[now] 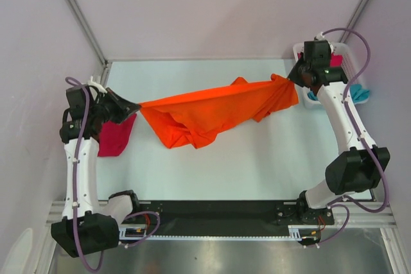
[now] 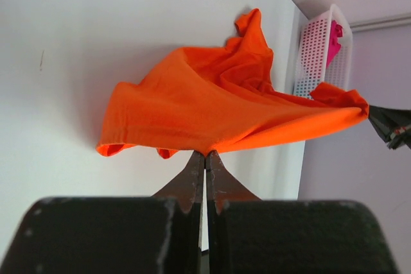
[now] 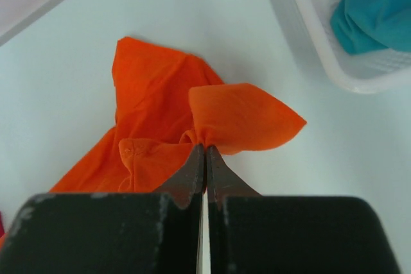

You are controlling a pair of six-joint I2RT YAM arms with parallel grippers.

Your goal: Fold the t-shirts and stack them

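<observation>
An orange t-shirt (image 1: pixel 212 112) is stretched between my two grippers across the back half of the table. Its upper edge is taut, and the lower part lies bunched on the white surface. At the left, my left gripper (image 1: pixel 138 106) is shut on one end of it; the left wrist view shows the orange fabric (image 2: pixel 192 107) pinched at the fingertips. My right gripper (image 1: pixel 290 78) is shut on the other end, with a loose flap of the shirt (image 3: pixel 247 117) beyond its tips. A folded crimson t-shirt (image 1: pixel 116 137) lies at the left, partly under the left arm.
A white basket (image 1: pixel 350 62) at the back right holds crimson and teal cloth (image 3: pixel 379 14), close beside my right gripper. Bare table (image 1: pixel 225 174) stretches in front of the orange shirt. Walls border the left, back and right.
</observation>
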